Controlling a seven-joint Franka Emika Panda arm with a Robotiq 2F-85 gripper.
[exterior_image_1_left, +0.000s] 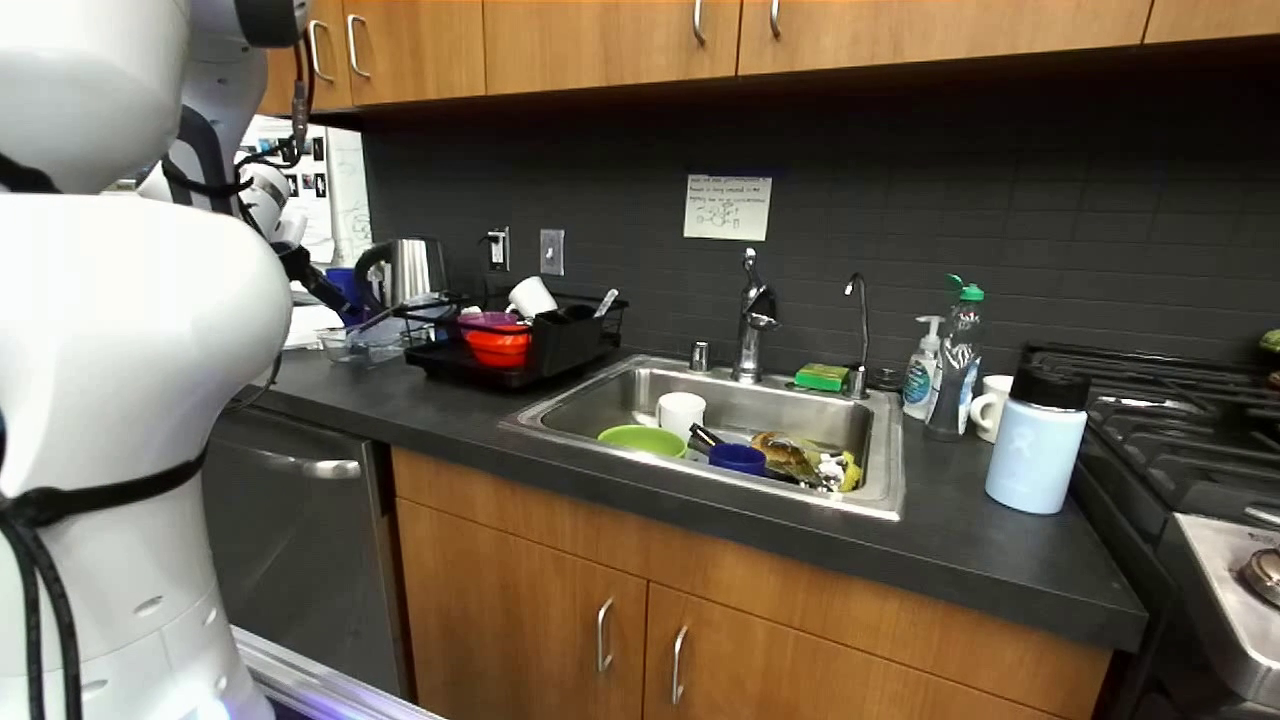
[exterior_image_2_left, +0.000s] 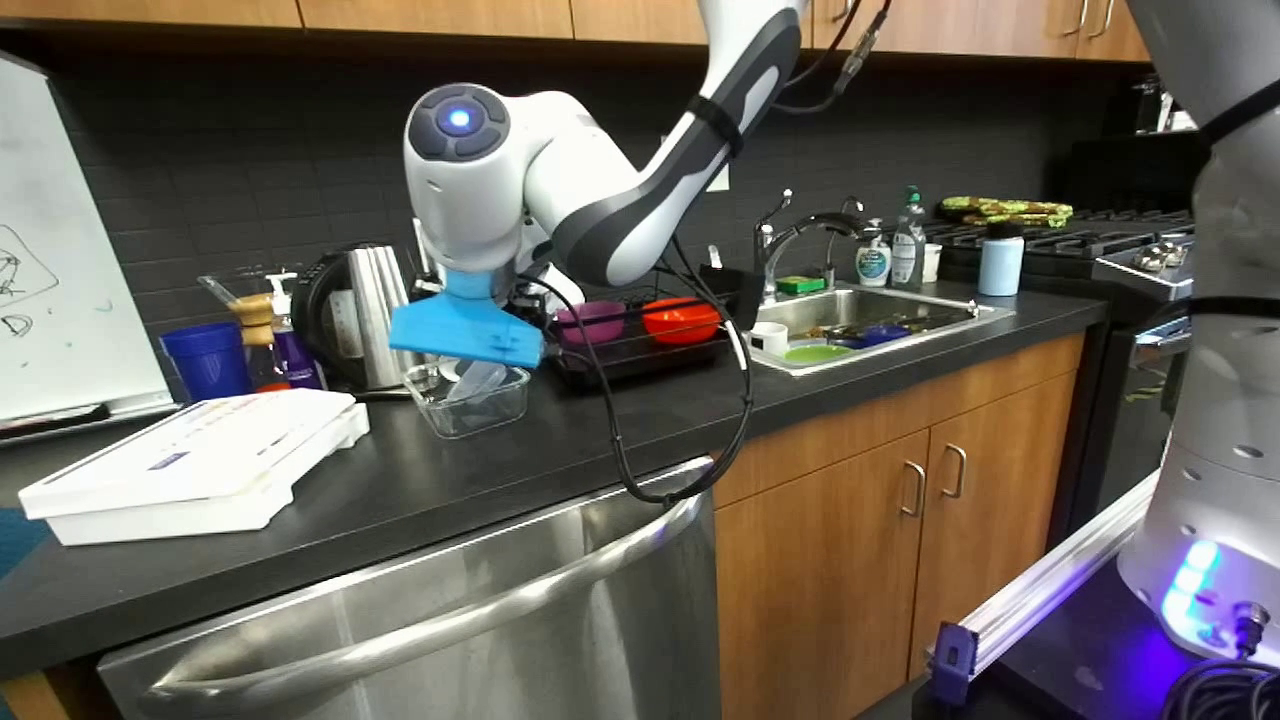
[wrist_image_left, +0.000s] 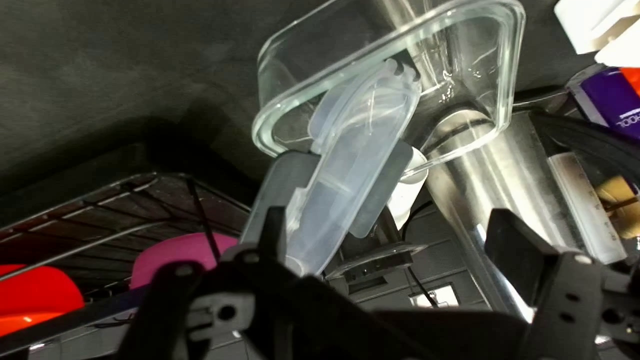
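Observation:
My gripper is open, its dark fingers (wrist_image_left: 520, 252) wide apart. Between the left finger and the kettle side, a translucent plastic piece (wrist_image_left: 354, 174) leans over the rim of a clear glass container (wrist_image_left: 270, 96). Its near end lies close to the left finger; whether they touch I cannot tell. In exterior view 2 the glass container (exterior_image_2_left: 486, 420) stands on the counter below the arm's blue hand cover, which hides the fingers. Seen from exterior view 1, the dark gripper (exterior_image_1_left: 330, 292) is over the container at the far left.
Right behind the container stands a steel kettle (exterior_image_2_left: 381, 318). The black dish rack (exterior_image_1_left: 462, 370) with red and purple bowls borders it on the sink side. A white box (exterior_image_2_left: 204, 462) lies on the other side. Bare counter (exterior_image_2_left: 576, 444) runs along the front.

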